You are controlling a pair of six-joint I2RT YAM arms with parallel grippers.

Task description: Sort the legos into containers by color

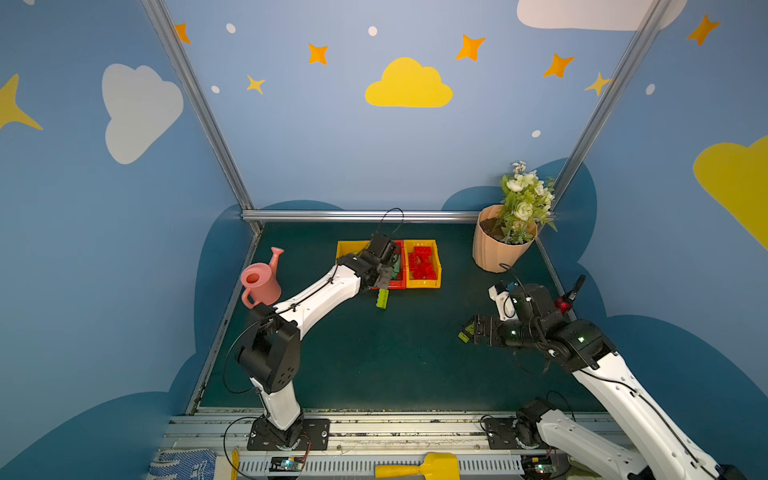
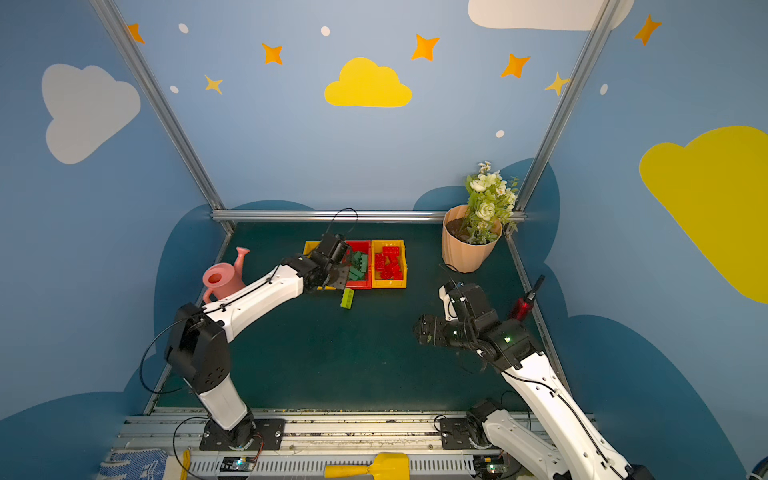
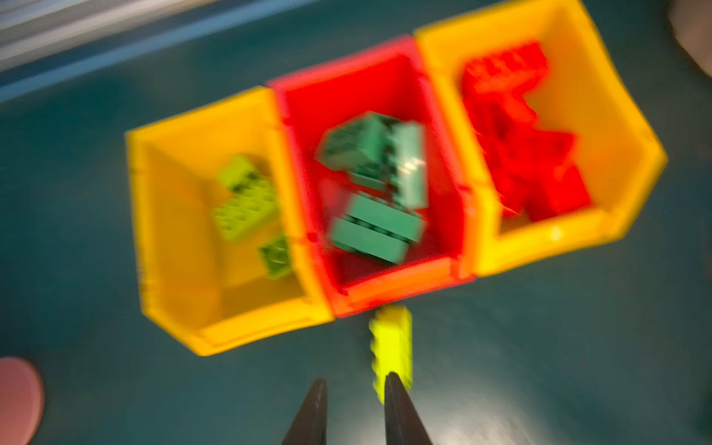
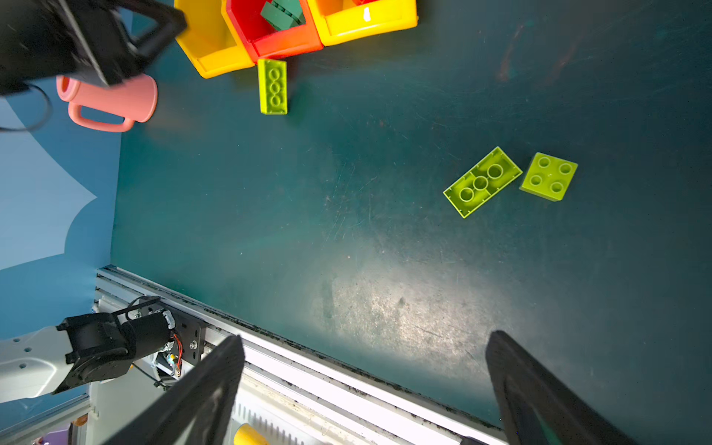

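My left gripper is empty, above a lime brick (image 3: pixel 391 345) that lies on the table just in front of the three bins; it also shows below the gripper in both top views. The left yellow bin (image 3: pixel 170 237) holds lime bricks, the red bin (image 3: pixel 371 293) darker green ones, the right yellow bin (image 3: pixel 608 185) red ones. In the right wrist view, a long lime brick (image 4: pixel 482 181) and a square lime brick (image 4: pixel 549 176) lie on the table below my right gripper, which is open and empty. The left wrist view is blurred.
A pink watering can (image 1: pixel 260 284) stands at the left. A flower pot (image 1: pixel 500 248) is at the back right, near the right arm. The front and left middle of the table (image 1: pixel 336 368) are clear.
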